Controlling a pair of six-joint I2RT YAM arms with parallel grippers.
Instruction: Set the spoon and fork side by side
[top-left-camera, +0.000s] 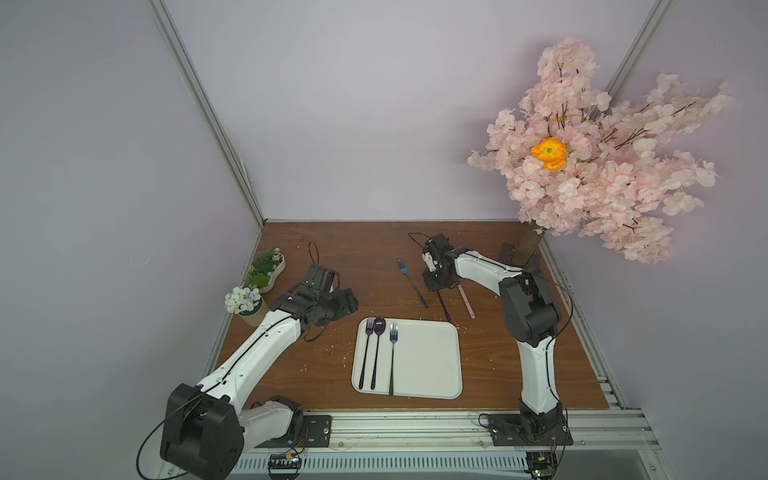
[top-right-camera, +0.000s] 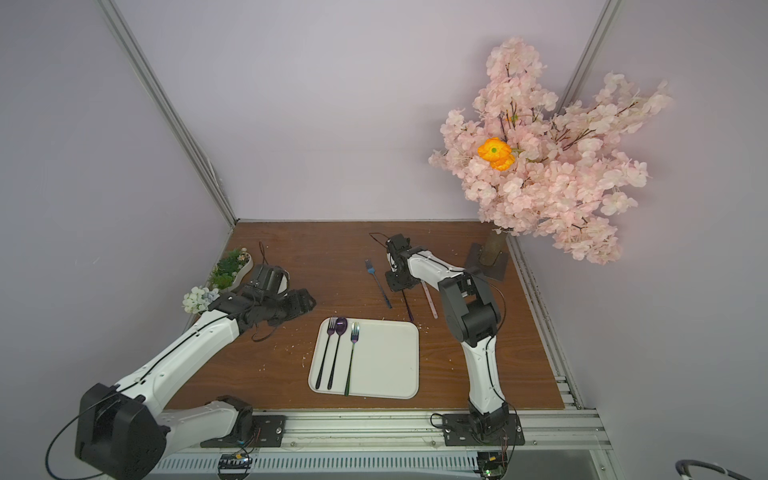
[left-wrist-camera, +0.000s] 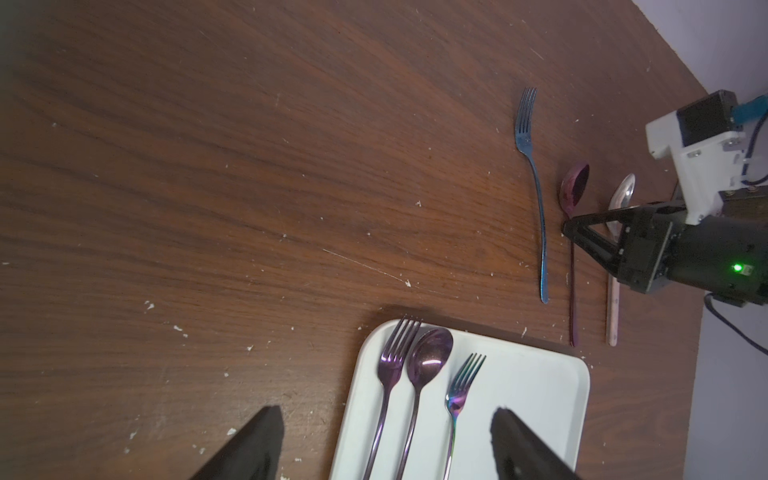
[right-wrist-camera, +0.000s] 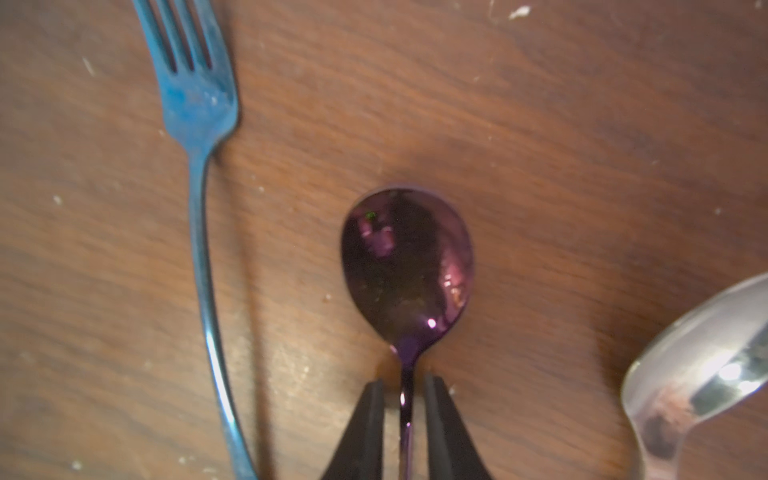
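In the right wrist view, a purple spoon (right-wrist-camera: 408, 264) lies on the wooden table, bowl towards the back. My right gripper has its narrowly parted fingers on either side of the spoon's neck, with a small gap visible on each side. On the white tray (top-left-camera: 428, 360), a purple fork (left-wrist-camera: 392, 360) and a purple spoon (left-wrist-camera: 429, 356) lie side by side at the left. A rainbow-sheened fork (left-wrist-camera: 462, 382) rests just right of them. Above the table left of the tray, my left gripper is open and empty.
A blue fork (left-wrist-camera: 534, 168) lies left of the loose purple spoon, and a silver spoon with a pinkish handle (left-wrist-camera: 613, 312) lies right of it. Potted plants (top-left-camera: 244, 301) stand at the left edge, a blossom vase (top-left-camera: 528, 244) at the back right. The tray's right half is bare.
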